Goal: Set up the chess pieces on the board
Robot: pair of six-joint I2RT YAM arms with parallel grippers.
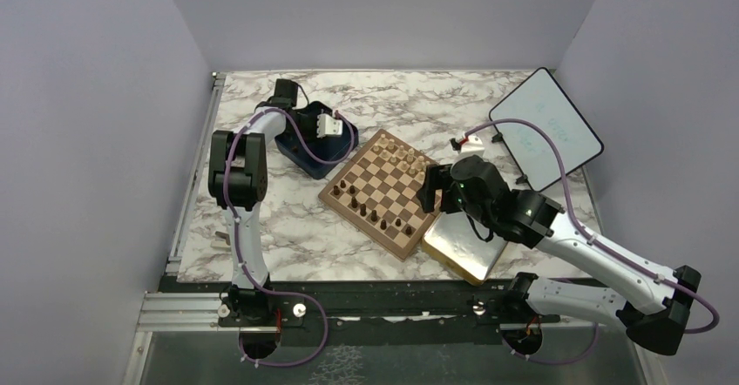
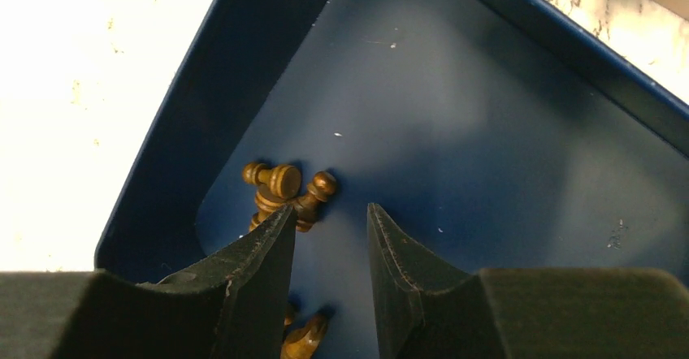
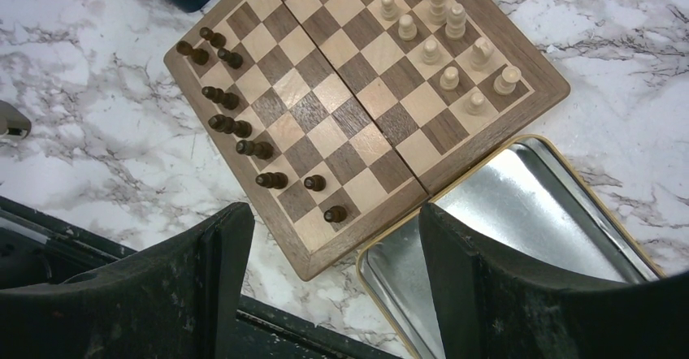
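The wooden chessboard (image 3: 351, 115) carries light pieces (image 3: 431, 50) on its far right side and dark pieces (image 3: 230, 125) along its near left side. Two dark pawns (image 3: 314, 183) stand a row further in, close to the board's near corner. Inside the blue bin (image 2: 455, 131), a small cluster of brown pieces (image 2: 284, 182) lies tipped over, and more pieces (image 2: 304, 339) show lower down, partly hidden by a finger. My left gripper is partly open over the bin, its gap empty. Above the tray's side of the board, my right gripper is open and holds nothing.
A metal tray (image 3: 520, 221) adjoins the board's near right edge. At the back right lies a whiteboard (image 1: 547, 130). The marble table (image 1: 418, 102) is bare behind the board and also to its front left.
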